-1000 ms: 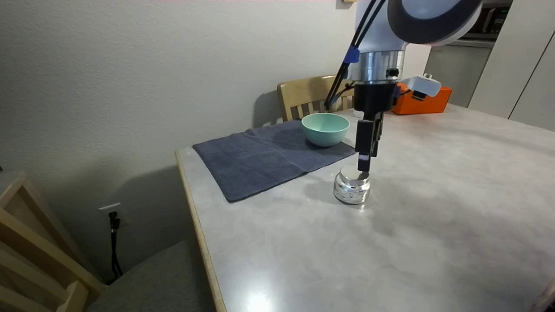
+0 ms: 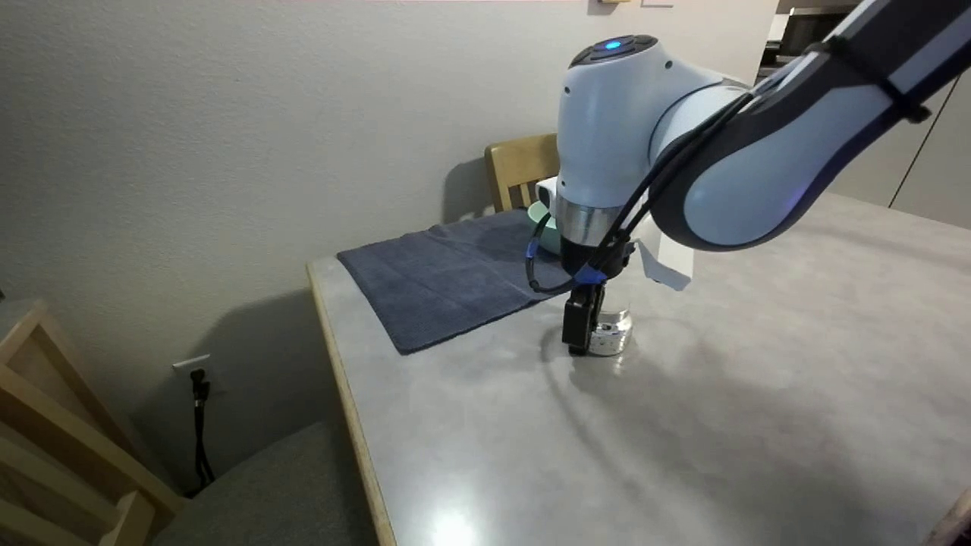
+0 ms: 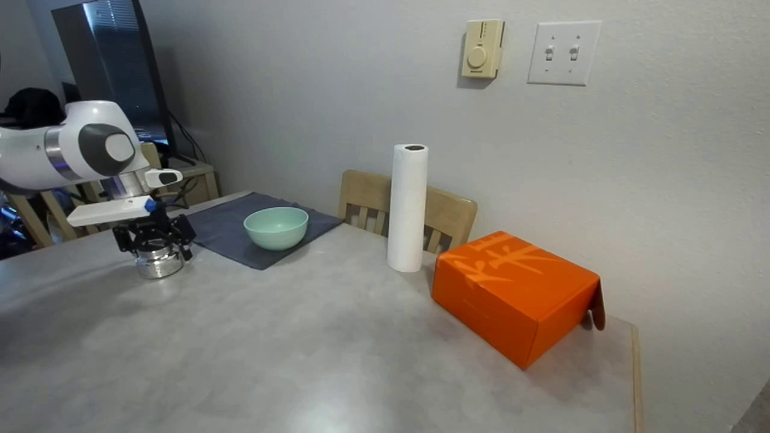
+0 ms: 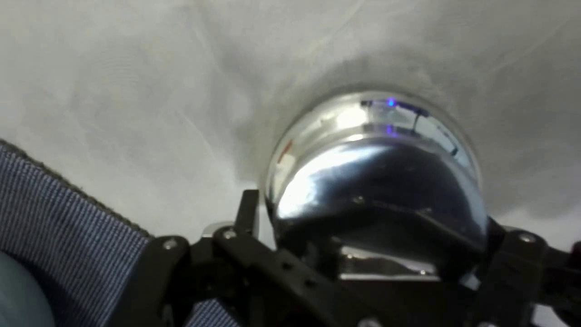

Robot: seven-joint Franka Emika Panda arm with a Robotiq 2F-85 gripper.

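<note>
A shiny silver jar-like container [image 3: 160, 264] stands upright on the grey table, beside the dark cloth. My gripper [image 3: 156, 245] is down around it, one finger on each side. The wrist view shows the container's rounded, reflective top [image 4: 376, 180] between the fingers, with a narrow gap between it and the left finger. On the right, the finger overlaps its edge, and I cannot tell if they touch. The fingers stand wide open. In exterior view 1, a finger [image 2: 579, 326] covers part of the container [image 2: 611, 333].
A mint-green bowl [image 3: 276, 231] sits on the dark blue cloth [image 3: 216, 230]. Farther right are an upright paper towel roll [image 3: 408, 209] and an orange box [image 3: 512, 296]. The front of the table [image 3: 289, 346] is clear.
My gripper has come down and shifted left in exterior view 1, from above the container to around it; its wrist has turned. The arm now hides much of the bowl and the orange box.
</note>
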